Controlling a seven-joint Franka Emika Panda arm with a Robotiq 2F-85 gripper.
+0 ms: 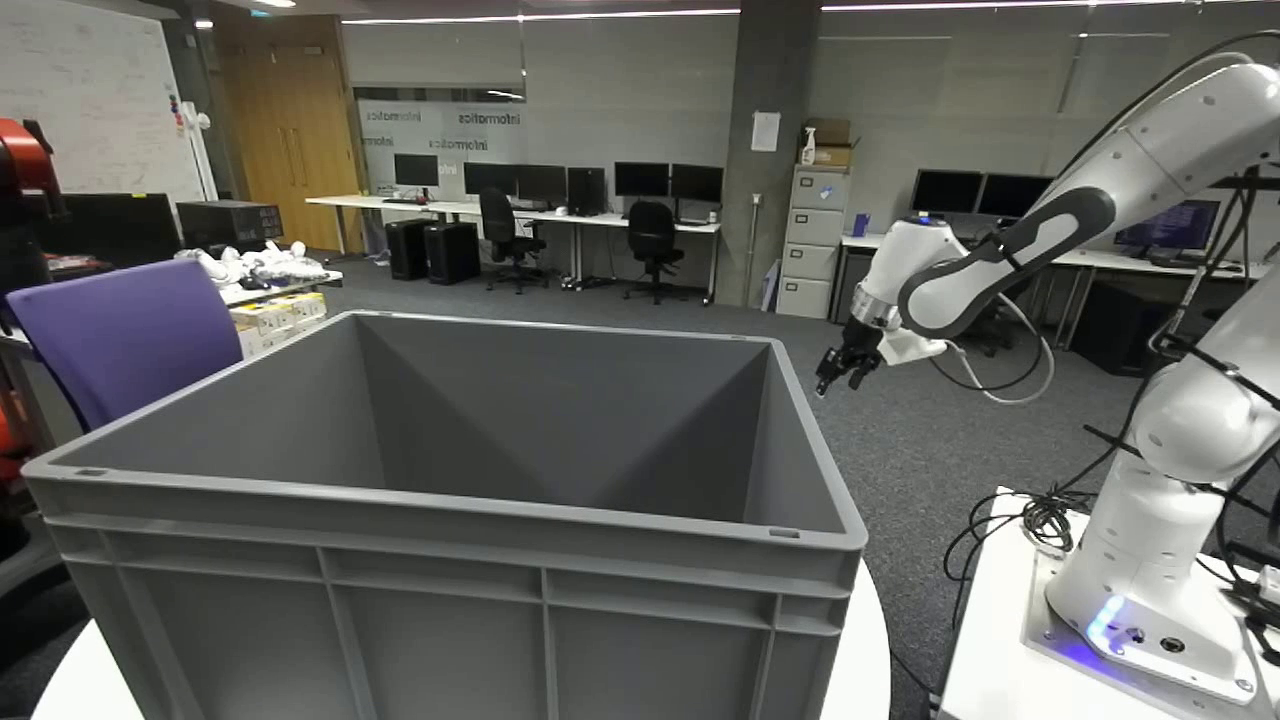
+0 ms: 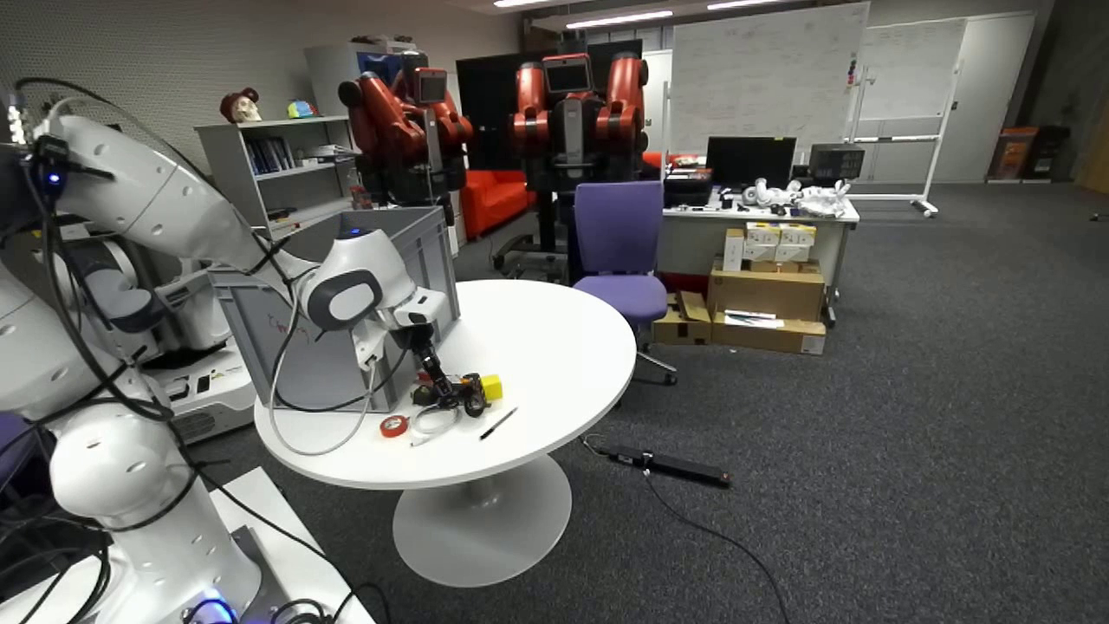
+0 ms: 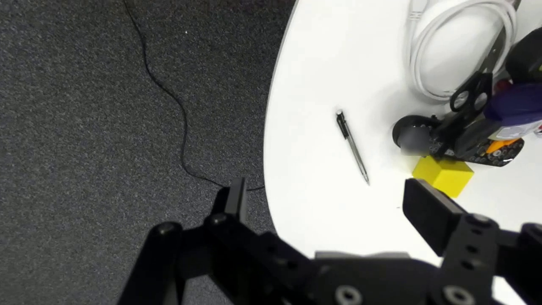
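Note:
My gripper is open above the round white table (image 3: 315, 213), its black fingers wide apart and nothing between them in the wrist view. A dark pen (image 3: 354, 147) lies alone on the tabletop, ahead of the gap between the fingers. Further right, beyond the right finger, sits a yellow block (image 3: 443, 175). Crowded beside it are black scissors (image 3: 472, 94), a purple-topped bottle (image 3: 515, 105) and a black round object (image 3: 412, 133). A coiled white cable (image 3: 421, 61) lies at the top right. In exterior view 2 a red tape roll (image 2: 394, 425) rests near the table's edge.
A large grey crate (image 1: 504, 510) with high walls stands on the table, its visible inside bare. A purple chair (image 2: 620, 250) is at the table's far side. The tabletop's right part in exterior view 2 is clear.

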